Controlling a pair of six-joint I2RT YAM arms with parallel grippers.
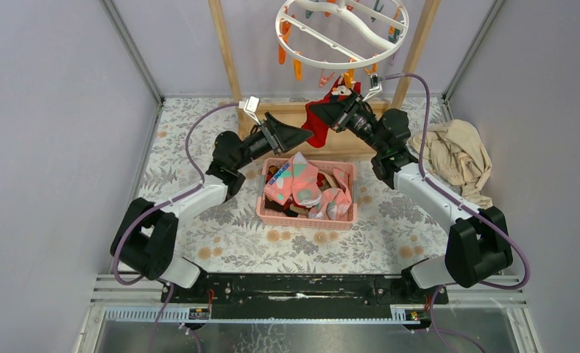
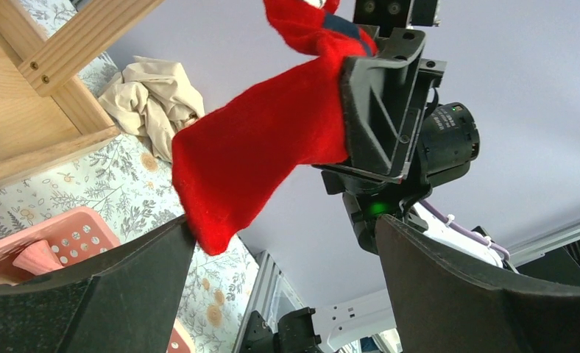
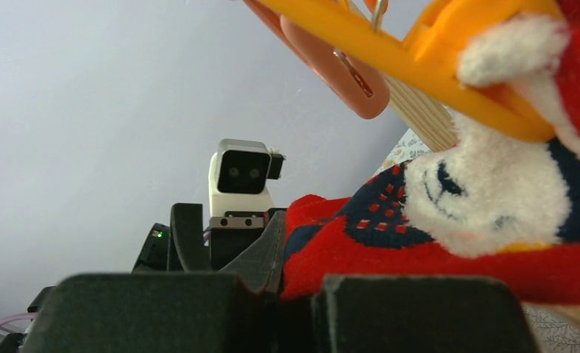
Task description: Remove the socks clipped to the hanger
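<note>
A red sock (image 1: 318, 126) with a white animal face hangs under the white hanger (image 1: 335, 59). My right gripper (image 1: 318, 112) is shut on it; in the right wrist view the sock's face (image 3: 493, 198) shows beside an orange clip (image 3: 434, 66). My left gripper (image 1: 302, 136) is open, low at the sock's left; in the left wrist view the sock's toe (image 2: 221, 198) hangs between its wide-parted fingers.
A pink basket (image 1: 269, 217) of socks sits below on the floral surface. A beige cloth (image 1: 449, 154) lies at the right. Wooden frame bars (image 1: 224, 51) stand behind, and several other clips hang from the hanger.
</note>
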